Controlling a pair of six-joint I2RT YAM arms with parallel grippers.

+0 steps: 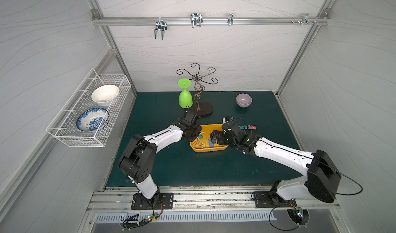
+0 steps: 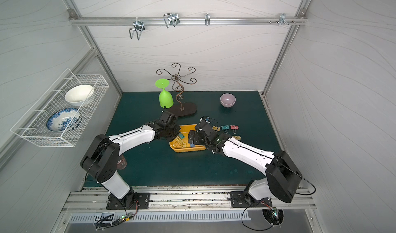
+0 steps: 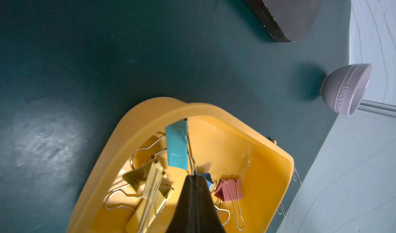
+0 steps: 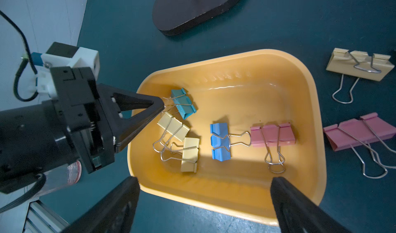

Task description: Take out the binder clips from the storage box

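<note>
The yellow storage box [image 4: 231, 64] stands mid-table. Inside it lie a blue clip [image 4: 220, 141], a pink clip [image 4: 273, 134], yellow clips [image 4: 189, 154] and a teal clip [image 4: 184, 104]. My left gripper is shut with its tips at the teal clip [image 3: 177, 145]. One wire handle of that clip runs to the tips; whether it is pinched between them cannot be made out. Over the box's right part, my right gripper is open, with nothing between its fingers.
Several clips rest on the table right of the box, including a yellow one [image 4: 359, 64] and a pink one [image 4: 358, 130]. A dark stand base [image 4: 193, 6] and green goblet [image 1: 185, 99] are behind; a lilac bowl [image 1: 243, 100] stands back right. Free table lies in front.
</note>
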